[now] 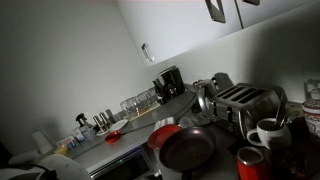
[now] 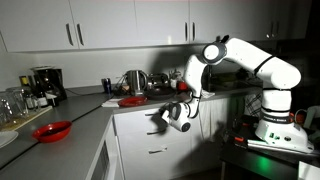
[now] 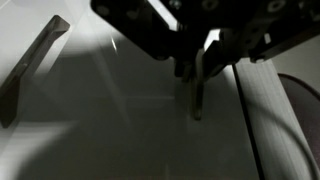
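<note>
In the wrist view, my gripper is closed on a narrow bar-like piece, apparently a handle, in front of a grey cabinet front (image 3: 110,120). Dark shadow hides much of the contact. Another dark handle (image 3: 30,65) is fixed to the panel at the left, clear of the fingers. Exterior view 2 has the gripper (image 2: 166,118) low against the white drawer fronts (image 2: 135,128), just under the counter's edge. It is hard to make out in exterior view 1.
A dark frying pan (image 1: 187,150) sits on the counter near its edge, close to a toaster (image 1: 245,107), a white mug (image 1: 270,133) and a red can (image 1: 252,163). Farther left are a red bowl (image 2: 51,131) and several glasses. The floor before the drawers looks clear.
</note>
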